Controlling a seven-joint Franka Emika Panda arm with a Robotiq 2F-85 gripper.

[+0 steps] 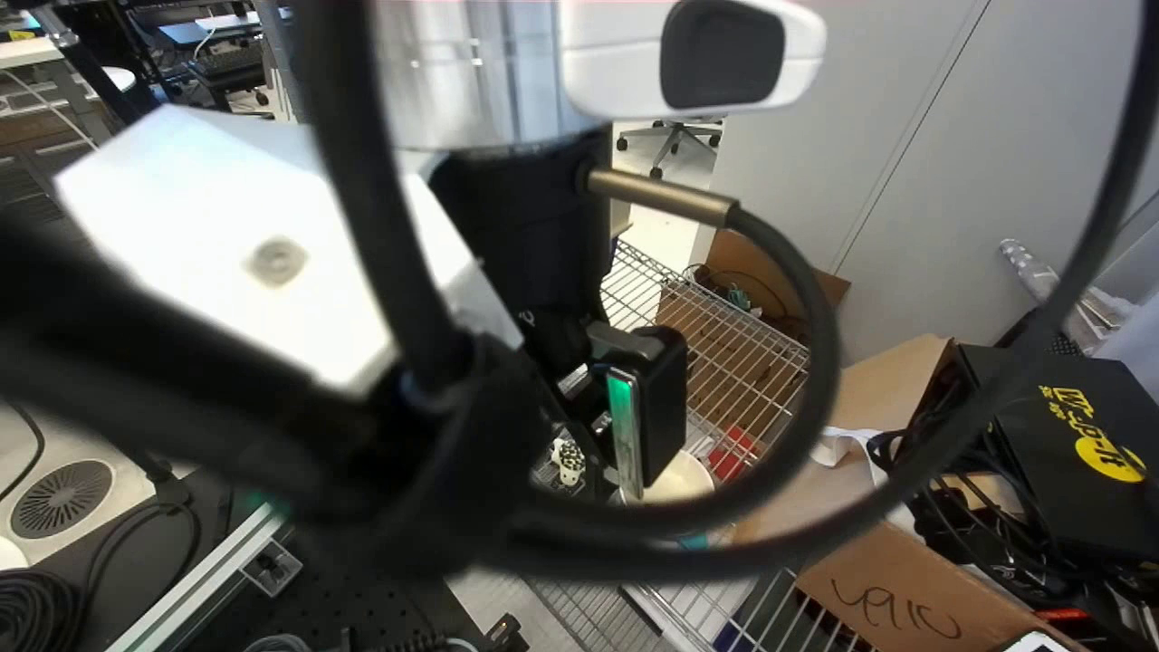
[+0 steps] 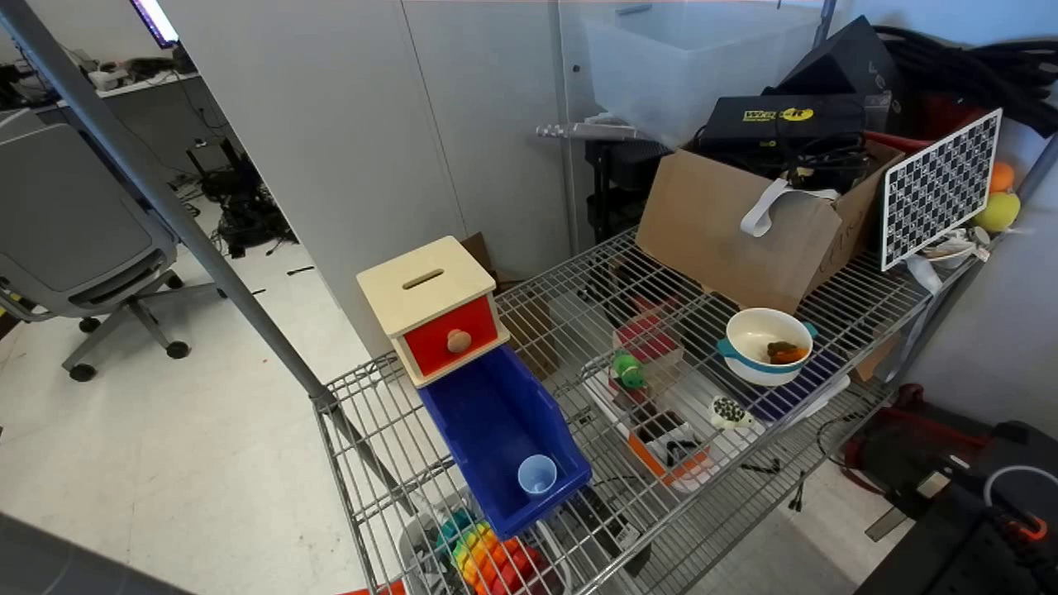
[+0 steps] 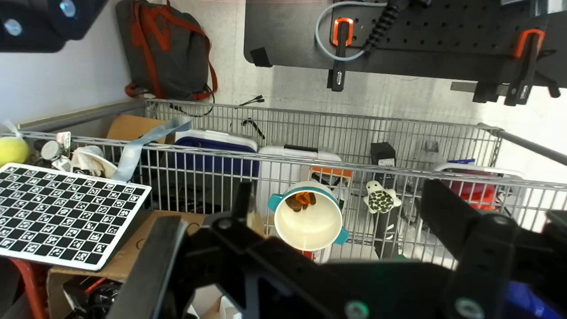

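My gripper stands open above the wire shelf, its two dark fingers wide apart with nothing held between them. Between and beyond them in the wrist view is a white bowl (image 3: 308, 228) with teal handles, holding a few orange and brown pieces. To its right lies a white turtle toy (image 3: 381, 197) with a spotted shell. The second exterior view shows the bowl (image 2: 759, 335) and turtle (image 2: 731, 412) on the shelf, without the gripper. In the first exterior view one finger pad (image 1: 626, 433) shows, partly covering the bowl (image 1: 682, 478); cables hide much of the arm.
A blue bin (image 2: 496, 426) with a light blue cup (image 2: 537, 475) sits beside a wooden box with a red drawer (image 2: 451, 342). An open cardboard box (image 2: 739, 228) and a checkered board (image 3: 69, 215) stand near the bowl. A green toy lies on the wire shelf (image 2: 585, 287) to the left of the bowl.
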